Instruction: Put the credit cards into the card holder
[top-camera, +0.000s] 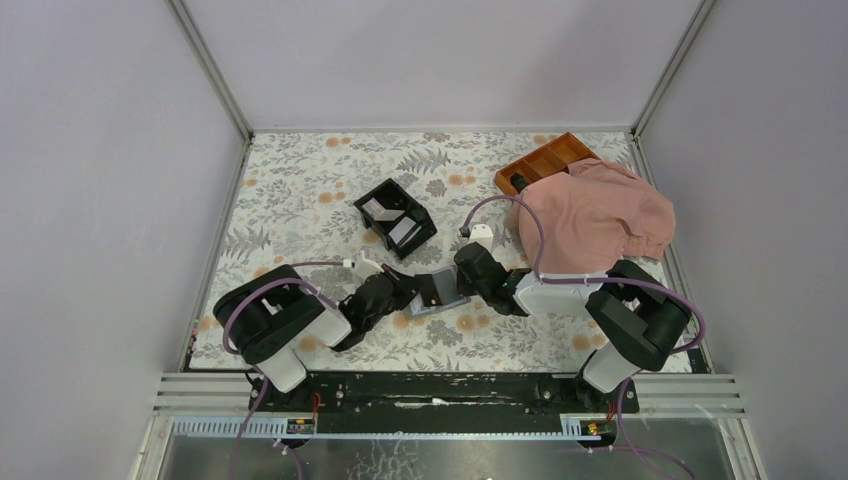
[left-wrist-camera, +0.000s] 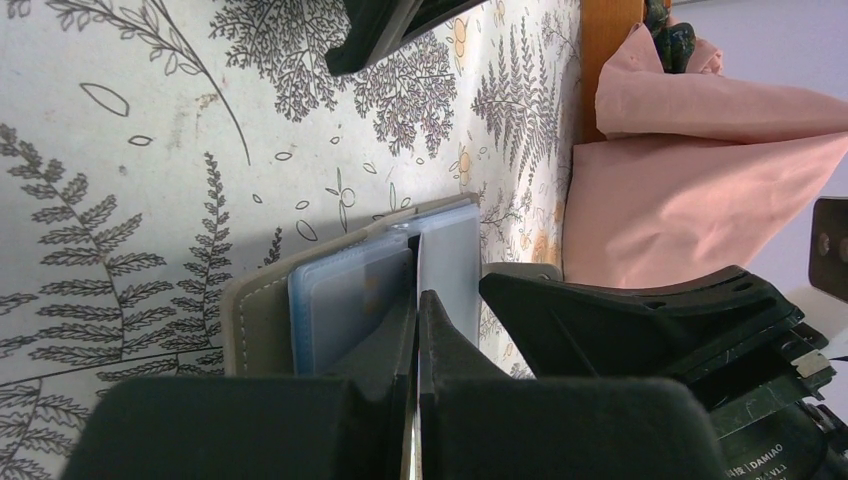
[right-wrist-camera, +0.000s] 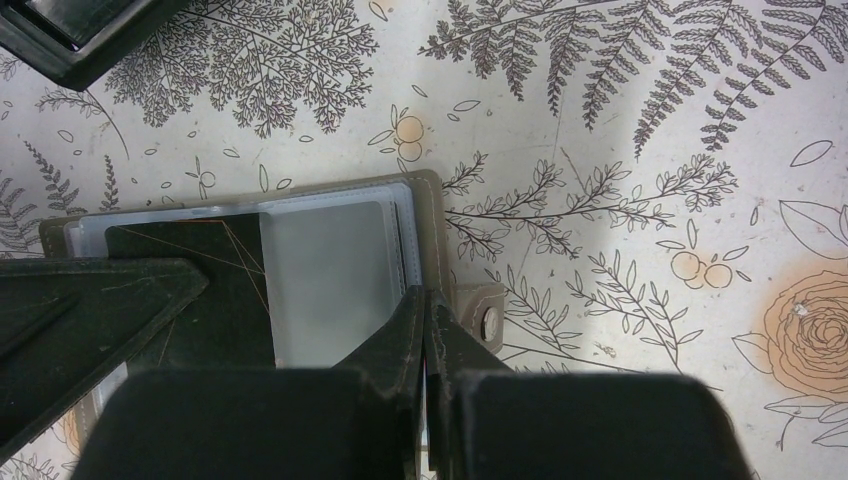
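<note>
The card holder (top-camera: 445, 285) lies open on the table between both grippers, with translucent sleeves and a dark panel (right-wrist-camera: 200, 235) showing in the right wrist view. My left gripper is shut at the sleeves (left-wrist-camera: 350, 290); whether anything thin is between its fingers I cannot tell. My right gripper is shut at the right edge of the clear sleeve (right-wrist-camera: 330, 270), nothing visible between its fingertips. Cards (top-camera: 382, 212) lie in a black tray (top-camera: 414, 240) behind the holder.
A wooden compartment box (top-camera: 548, 157) stands at the back right, partly under a pink cloth (top-camera: 590, 215). The back left and front strip of the table are clear.
</note>
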